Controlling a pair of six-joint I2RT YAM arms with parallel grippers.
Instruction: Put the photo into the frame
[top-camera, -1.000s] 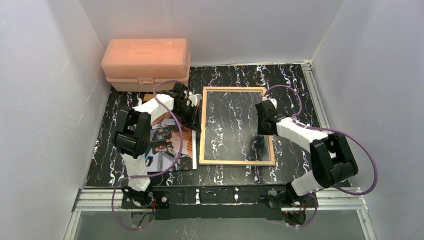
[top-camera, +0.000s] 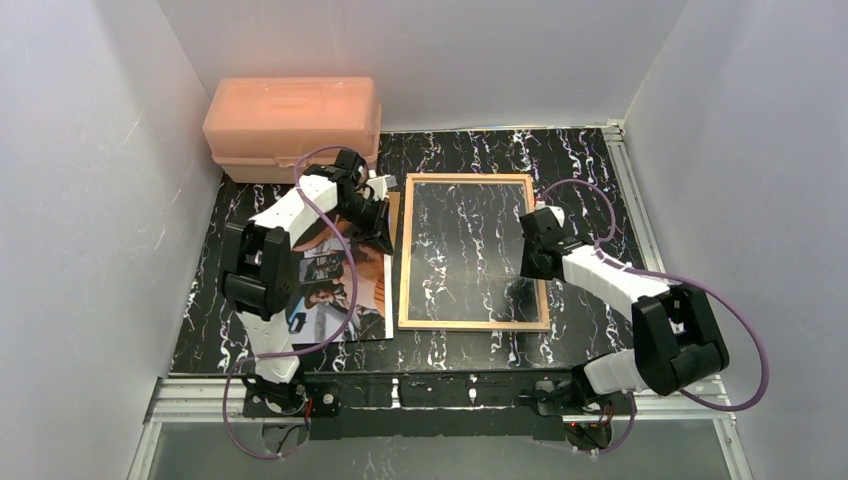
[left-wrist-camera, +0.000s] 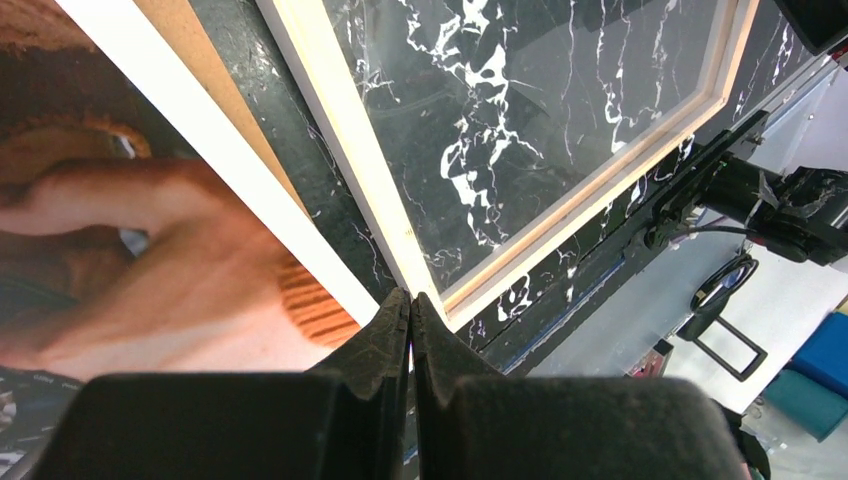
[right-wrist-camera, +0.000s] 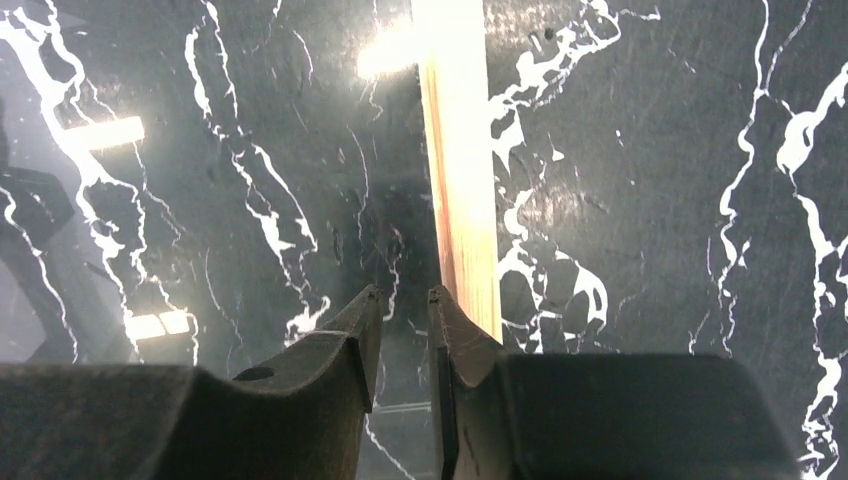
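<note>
The photo (top-camera: 340, 318) lies on the left of the table, a brown sheet (left-wrist-camera: 195, 50) showing past its white border. To its right, the light wooden frame (top-camera: 476, 325) lies flat with no photo inside. My left gripper is shut, nothing visible between its fingers, above the strip where the photo and frame edges run close. Over the frame's right side is my right gripper. A narrow gap parts its fingertips; dark marble shows through it, and the wooden bar appears beside the right finger. Whether it grips anything clear or thin cannot be told.
An orange toolbox (top-camera: 290, 110) stands at the back left, behind the photo. Grey walls enclose the back and sides. Bare marble (top-camera: 595, 170) lies right of the frame, and a black rail (top-camera: 440, 390) runs along the front.
My left gripper has shifted slightly left. The right gripper has moved a little rightward and towards the front. Photo and frame look unmoved.
</note>
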